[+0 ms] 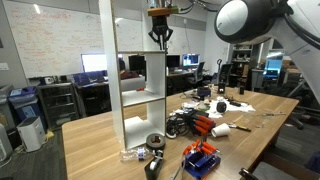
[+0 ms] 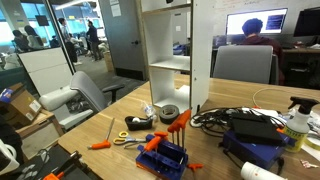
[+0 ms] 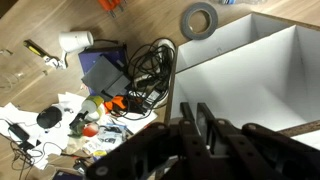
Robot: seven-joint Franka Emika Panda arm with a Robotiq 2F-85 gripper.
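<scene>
My gripper (image 1: 160, 42) hangs high in front of the white shelf's top compartment. In the wrist view, its dark fingertips (image 3: 187, 112) are apart, with nothing seen between them. The tall white shelf (image 1: 135, 103) stands on the table; from above, its pale panels (image 3: 235, 75) fill the right of the wrist view. Far below the gripper sits a blue bin (image 2: 150, 166) holding orange-red items. An upright orange-red object (image 2: 180, 124) shows just above the bin in exterior view 2; whether it touches anything cannot be told.
A grey tape roll (image 2: 168, 110) lies by the shelf's foot. Scissors (image 2: 122, 136) and an orange-handled tool (image 2: 99, 146) lie left of the bin. Black cables (image 3: 150, 72), a dark box (image 2: 257, 130), a white cup-like cylinder (image 3: 75, 41) and a spray bottle (image 2: 299, 120) crowd the other side.
</scene>
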